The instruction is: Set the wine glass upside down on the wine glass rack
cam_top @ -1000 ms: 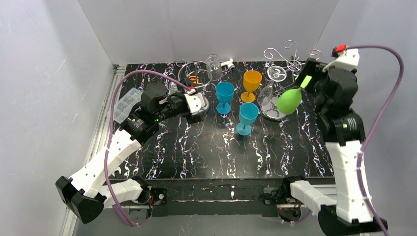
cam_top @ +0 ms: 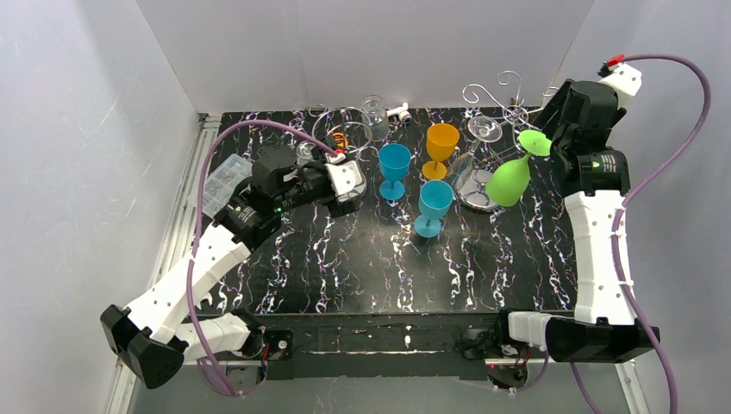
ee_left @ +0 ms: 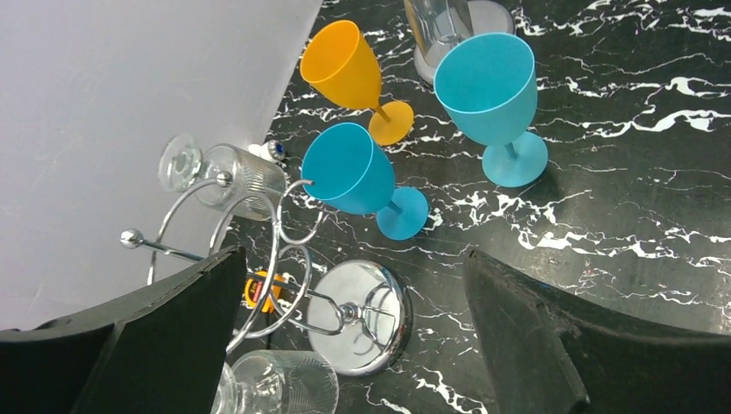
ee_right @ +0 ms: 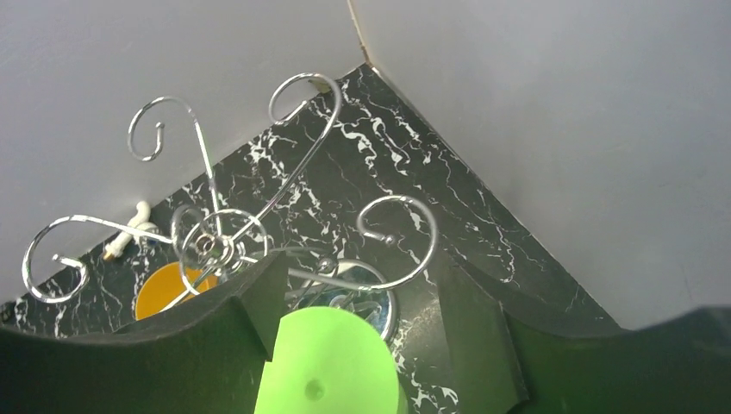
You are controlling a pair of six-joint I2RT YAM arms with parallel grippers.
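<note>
The green wine glass point(cam_top: 509, 181) is upside down by the right-hand wire rack point(cam_top: 515, 110), foot up and bowl low. Its round green foot point(ee_right: 323, 366) faces the right wrist camera, low in that view. Over it stands my right gripper, open, its dark fingers point(ee_right: 487, 336) wide apart on either side of the foot with gaps visible. Whether the stem rests in a rack hook cannot be told. My left gripper is open and empty, above the left-hand rack point(ee_left: 276, 250).
Two blue goblets point(cam_top: 394, 168) point(cam_top: 435, 205) and an orange one point(cam_top: 441, 147) stand upright mid-table. Clear glasses point(cam_top: 484, 129) hang on both racks. A plastic organizer box point(cam_top: 226, 185) lies at left. The front of the dark marbled table point(cam_top: 379, 276) is free.
The right gripper and arm have shifted near the green glass, and more of its foot shows now. The green bowl has barely moved. My left arm has stayed almost still.
</note>
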